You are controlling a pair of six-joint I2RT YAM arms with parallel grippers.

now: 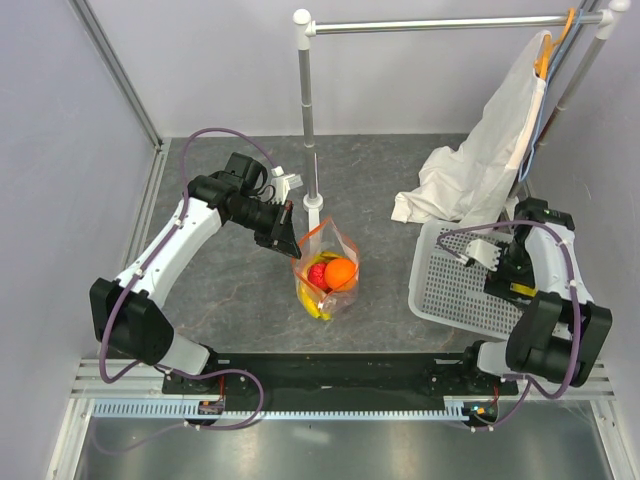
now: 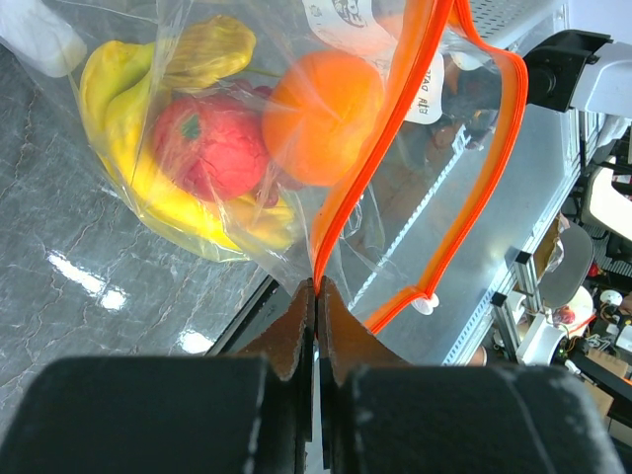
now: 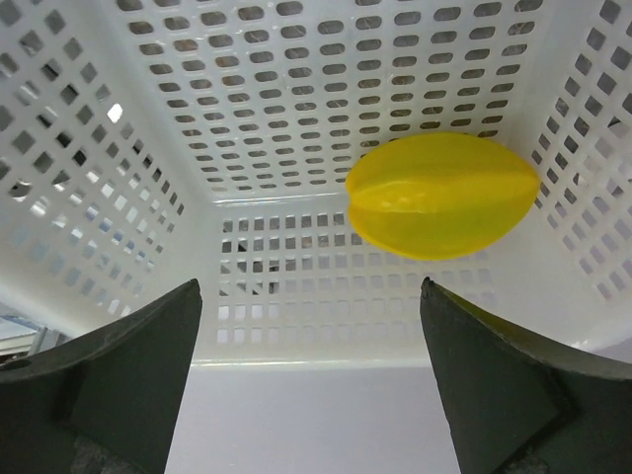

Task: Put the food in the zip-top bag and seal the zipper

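The clear zip top bag (image 1: 325, 270) with orange edges holds bananas (image 2: 123, 109), a red fruit (image 2: 207, 148) and an orange (image 2: 321, 117). My left gripper is shut on the bag's orange zipper edge at its tips, holding that corner up. My right gripper is open inside the white perforated basket (image 3: 296, 301) at the right, above a yellow oblong food item (image 3: 442, 196), with nothing between its fingers.
A white rack (image 1: 440, 22) with a white cloth bag (image 1: 465, 170) hanging from it stands behind. The grey floor left of the bag is clear.
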